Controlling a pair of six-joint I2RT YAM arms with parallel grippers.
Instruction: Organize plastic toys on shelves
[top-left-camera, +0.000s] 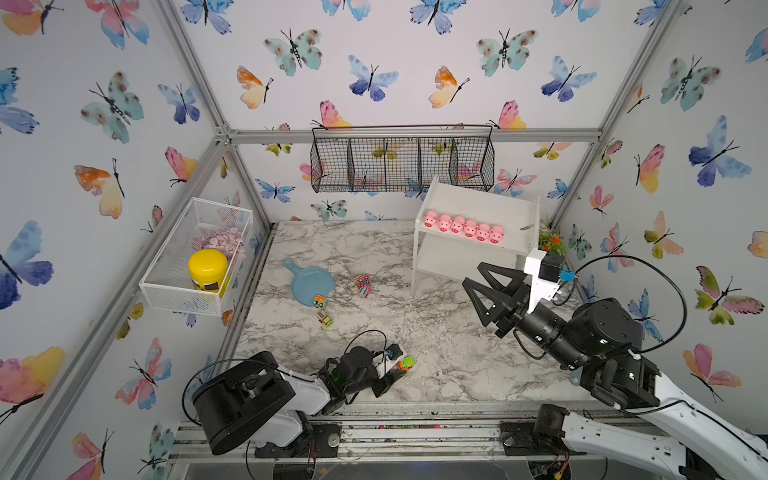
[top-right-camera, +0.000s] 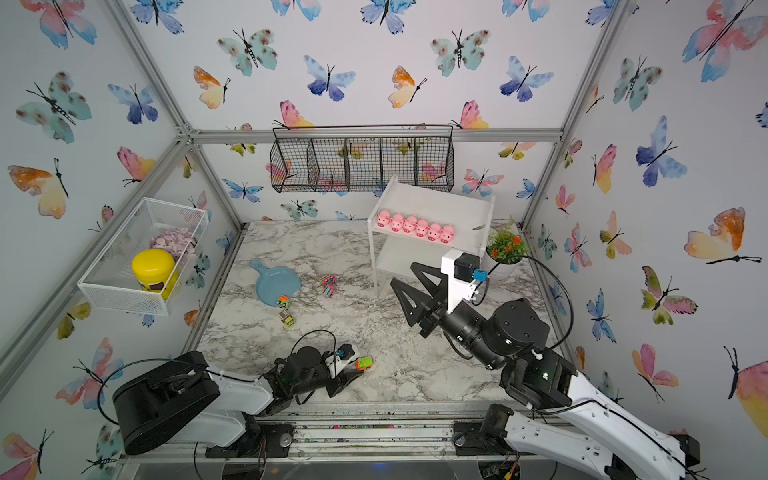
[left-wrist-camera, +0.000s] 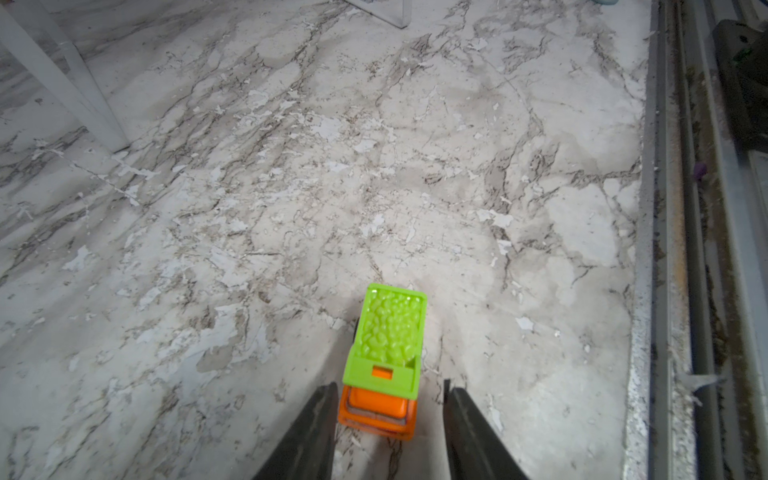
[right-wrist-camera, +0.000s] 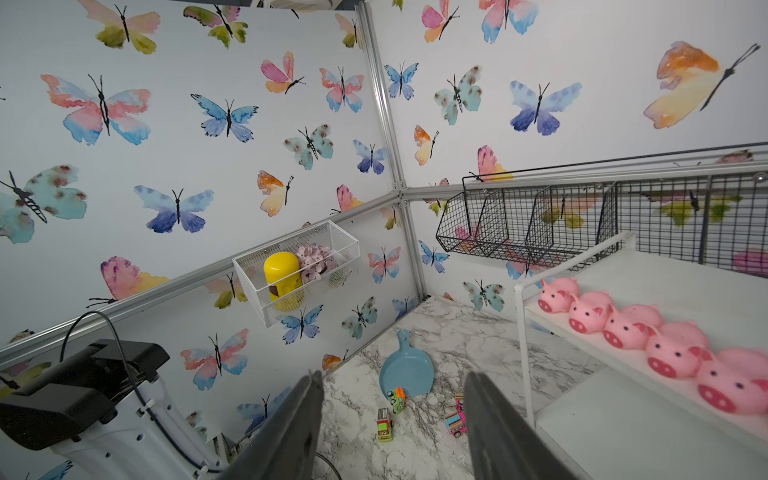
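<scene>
A green and orange toy truck (left-wrist-camera: 386, 356) lies on the marble table near the front edge. My left gripper is low over the table with its fingers apart; the truck's orange end shows between and just beyond the fingertips. Raised in front of the white shelf (top-left-camera: 476, 260), my right gripper (top-left-camera: 473, 286) is part open and empty. On the shelf's upper level, pink pigs (right-wrist-camera: 632, 324) stand in a row along the front. More small toys lie at the table's left: a green car (right-wrist-camera: 384, 425), an orange and green toy (right-wrist-camera: 397, 397) and a pink and blue toy (right-wrist-camera: 456, 422).
A blue pan (top-left-camera: 312, 285) lies behind the small toys. A white basket (top-left-camera: 180, 300) with a yellow container hangs at the left wall, and a black wire rack (top-left-camera: 404, 164) at the back wall. A potted plant (top-right-camera: 505, 248) stands right of the shelf. Mid-table is bare.
</scene>
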